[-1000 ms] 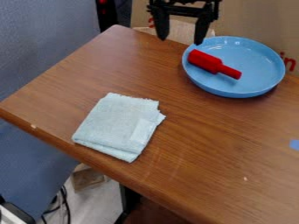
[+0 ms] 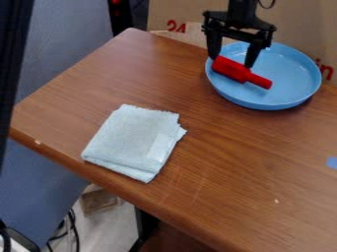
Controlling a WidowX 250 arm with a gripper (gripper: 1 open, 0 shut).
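The black gripper [image 2: 231,54] is open at the top of the view, its two fingers spread over the left part of a blue plate [image 2: 291,85]. A red cylindrical object [image 2: 241,73] lies on the plate, just below the fingers. A folded pale cloth [image 2: 133,142] lies on the wooden table [image 2: 237,177], left of and nearer than the plate.
A cardboard panel [image 2: 184,16] with red markings stands behind the table. The table's left edge drops to a grey-blue area and cables at lower left. The middle and right front of the table are clear.
The gripper has come down and moved right, from above and behind the plate to over its left part by the red object. The plate, red object and cloth look unmoved.
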